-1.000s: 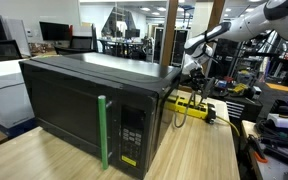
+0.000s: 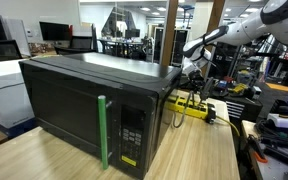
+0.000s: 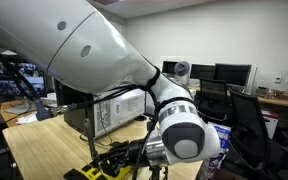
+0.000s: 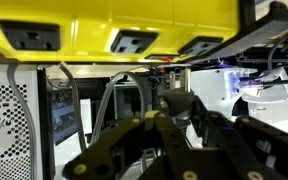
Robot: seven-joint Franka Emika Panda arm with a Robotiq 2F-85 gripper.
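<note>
A yellow power strip (image 2: pixel 197 107) lies on the wooden table beyond the microwave in exterior view 1. My gripper (image 2: pixel 192 84) is beside the microwave's far corner, near the strip. In exterior view 2, the yellow strip (image 3: pixel 96 173) shows beneath the dark gripper parts at the lower edge. Across the top of the wrist view runs the yellow strip (image 4: pixel 134 38) with its dark sockets, while the dark gripper fills the lower middle. Its fingers are part open, with a dark plug held between them, its metal prongs showing.
A large black microwave (image 2: pixel 104 105) with a green strip on its front takes up much of the table (image 2: pixel 54 155). Dark cables loop around the gripper. Bare wood lies in front of the microwave, and office chairs (image 3: pixel 252 125) stand behind the arm.
Over the last second the arm and gripper have shifted slightly left in exterior view 1. The microwave and yellow strip have stayed put.
</note>
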